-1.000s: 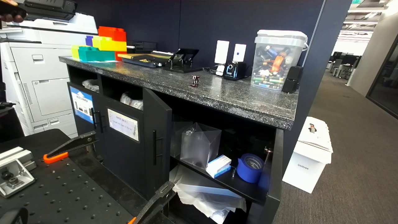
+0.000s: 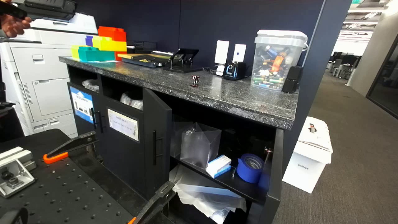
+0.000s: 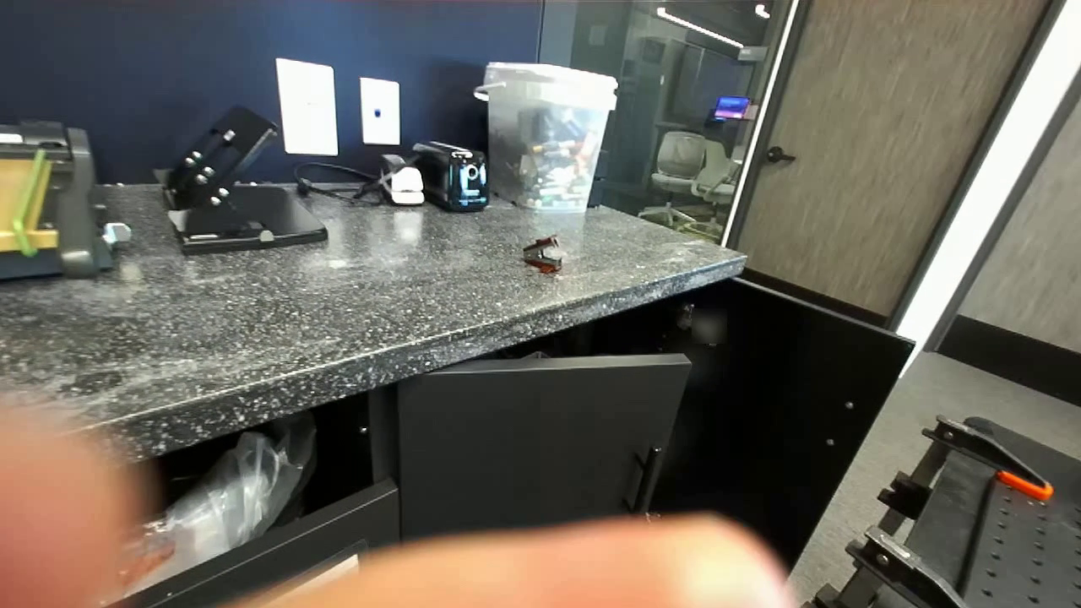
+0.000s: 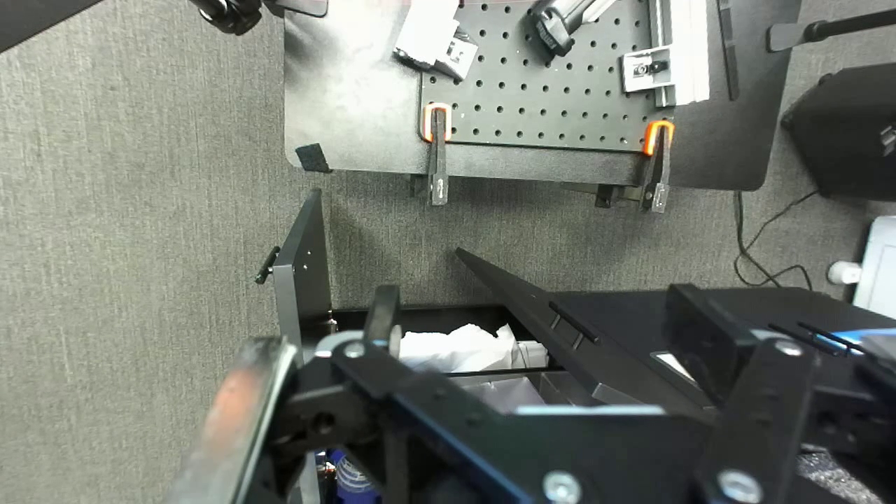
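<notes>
In the wrist view my gripper spans the lower part of the picture, open, its two fingers far apart with nothing seen between them. It hangs over the cabinet, whose open door (image 4: 302,260) shows at left. A dark red staple remover (image 2: 195,81) lies on the speckled counter (image 2: 231,91), also visible in exterior view 2 (image 3: 544,253). Inside the open cabinet are a roll of blue tape (image 2: 249,170), a small white and blue box (image 2: 219,165) and a clear bin (image 2: 200,145). Neither exterior view shows the gripper.
On the counter stand a bucket of batteries (image 2: 276,61), a black stand (image 2: 182,59), a paper cutter (image 2: 147,59) and coloured blocks (image 2: 99,48). A perforated table (image 4: 537,92) with orange clamps faces the cabinet. Blurred fingers (image 3: 567,567) cover part of exterior view 2.
A person's hand with a dark object at the top left of exterior view 1 has shifted a little, showing more of its fingers. Counter and cabinet contents look unchanged.
</notes>
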